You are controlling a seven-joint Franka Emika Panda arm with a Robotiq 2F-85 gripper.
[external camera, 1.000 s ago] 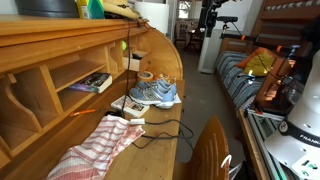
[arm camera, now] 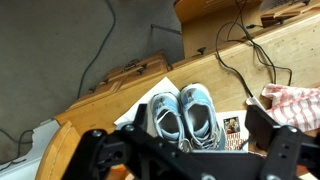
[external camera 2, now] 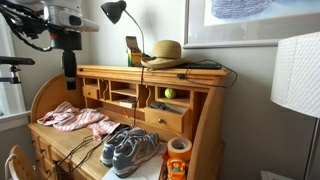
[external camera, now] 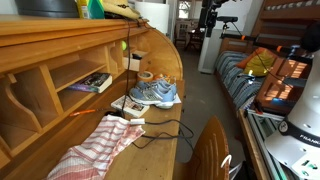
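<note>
A pair of grey-blue sneakers [external camera 2: 136, 152] stands on the wooden desk [external camera: 150, 160], partly on white paper. The wrist view shows the shoes [arm camera: 183, 117] from above, between and beyond the fingers. My gripper is open, its black fingers wide apart and nothing between them. In the second exterior view the gripper [external camera 2: 69, 82] points down, high above the front of the desk and clear of everything on it. A red-and-white cloth [external camera: 90, 153] lies crumpled on the desk, away from the shoes.
Black cables [external camera: 170, 132] trail over the desktop. An orange marker [external camera: 83, 112] and books [external camera: 91, 82] are by the cubbies. A hat [external camera 2: 181, 55], a lamp [external camera 2: 115, 12] and a tennis ball [external camera 2: 170, 93] are higher up. An orange object [external camera 2: 178, 158] stands beside the shoes.
</note>
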